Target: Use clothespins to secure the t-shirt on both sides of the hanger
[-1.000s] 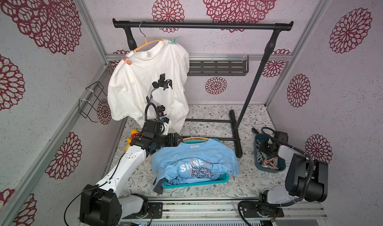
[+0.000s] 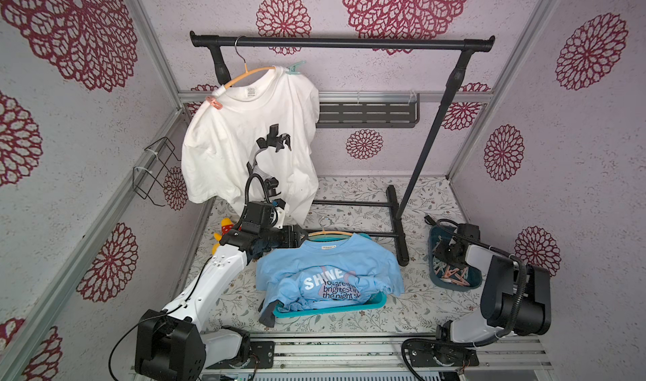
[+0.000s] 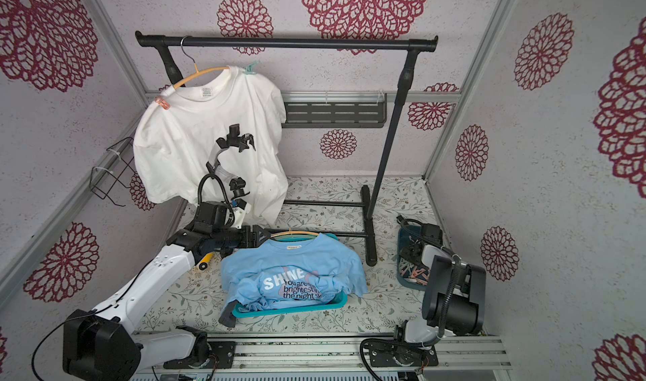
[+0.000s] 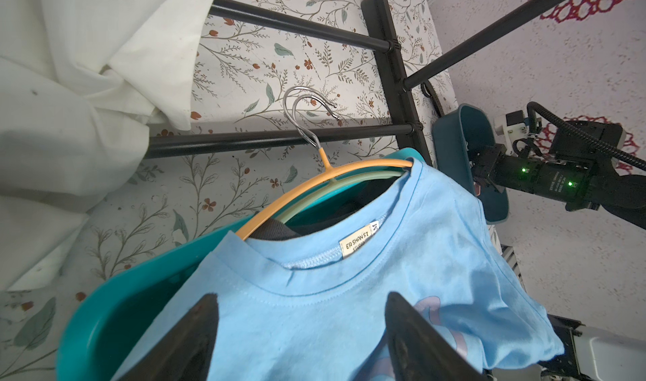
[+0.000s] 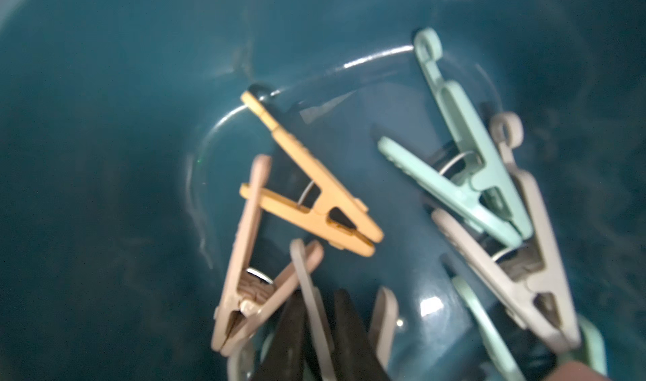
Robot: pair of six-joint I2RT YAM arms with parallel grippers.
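Note:
A blue t-shirt (image 2: 329,273) on a yellow hanger (image 4: 302,186) lies in a teal tray. A white t-shirt (image 2: 249,145) hangs on the rail with a pink clothespin (image 2: 214,102) and a mint clothespin (image 2: 293,68) at its shoulders. My left gripper is above the blue shirt; whether anything is between its fingers is unclear. My right gripper is down in a dark teal bin (image 5: 121,145) among clothespins, its fingers around a pale pin, including near a yellow clothespin (image 5: 323,206) and a mint clothespin (image 5: 484,172); its grip is unclear.
The black rack (image 2: 356,42) spans the back, its right foot (image 2: 397,223) between tray and bin. A wire basket (image 2: 153,169) hangs on the left wall. Some bare floor shows between the blue shirt and the bin.
My right arm has shifted slightly within and over the bin. The left arm and both shirts have not visibly moved.

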